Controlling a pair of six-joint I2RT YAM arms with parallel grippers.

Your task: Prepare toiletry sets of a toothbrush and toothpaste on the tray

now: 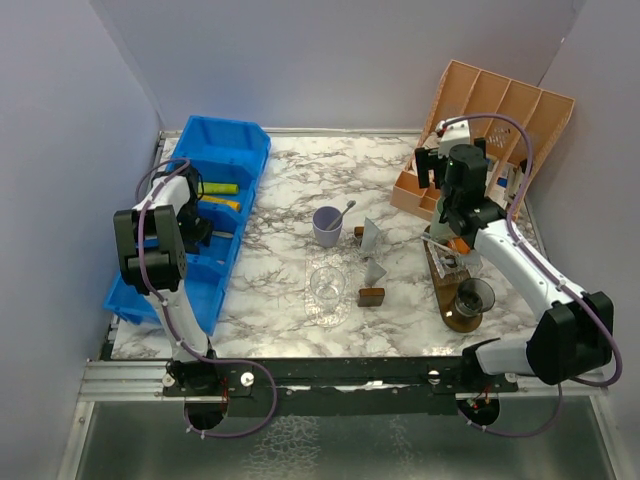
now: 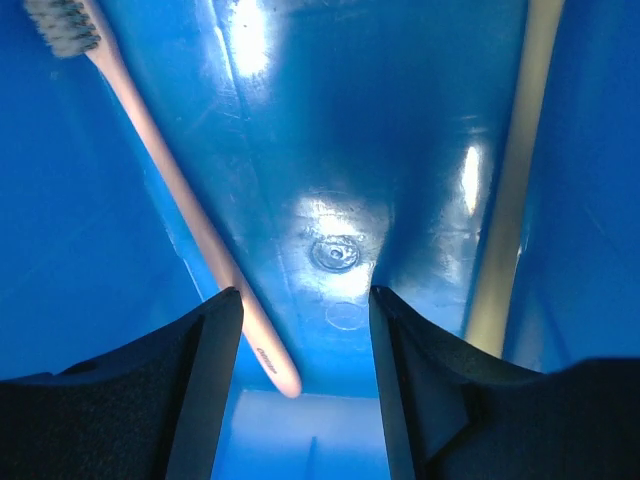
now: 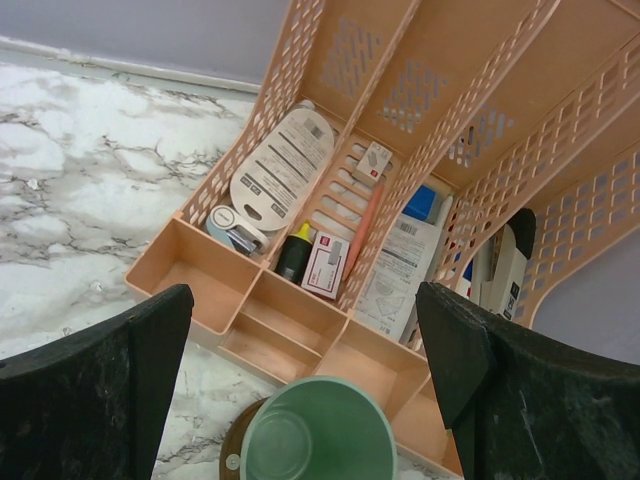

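In the left wrist view a pink toothbrush (image 2: 180, 190) with grey bristles lies along the left side of a blue compartment (image 2: 300, 130). My left gripper is low over it, partly open; the left fingertip overlaps the brush handle, whose butt end shows between the fingers. Whether they touch cannot be told. A pale beige stick (image 2: 512, 180) lies along the right side. Over at the tan divided organizer (image 3: 195, 265), my right gripper stands open, empty, above a green cup (image 3: 320, 430). No toothpaste can be clearly made out.
Green (image 1: 220, 188) and yellow (image 1: 222, 202) items lie in the blue bins (image 1: 225, 140). Mid-table stand a purple cup (image 1: 327, 228) holding a brush, a clear glass (image 1: 327, 285) and small stands (image 1: 371, 297). A dark glass (image 1: 474, 297) is at right. The table's centre-back is clear.
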